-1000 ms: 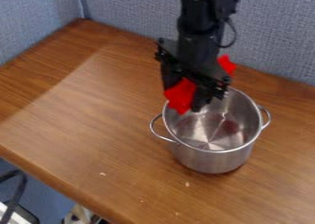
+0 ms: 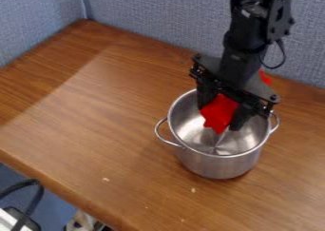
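A steel pot (image 2: 219, 161) with two wire handles stands on the wooden table at the right of the camera view. My gripper (image 2: 230, 104) hangs over the pot, with a red object (image 2: 219, 114) between its fingers, low at the pot's opening. Whether the fingers grip it tightly is hard to tell. The far end of the red object (image 2: 265, 79) shows behind the gripper at the right, partly hidden.
The wooden table (image 2: 89, 102) is bare to the left and in front of the pot. A padded grey-blue wall (image 2: 140, 16) runs along the back. Dark cables lie at the lower left.
My gripper has moved right and down with the red object, from above the pot's left rim to inside the opening. The pot stands about where it was.
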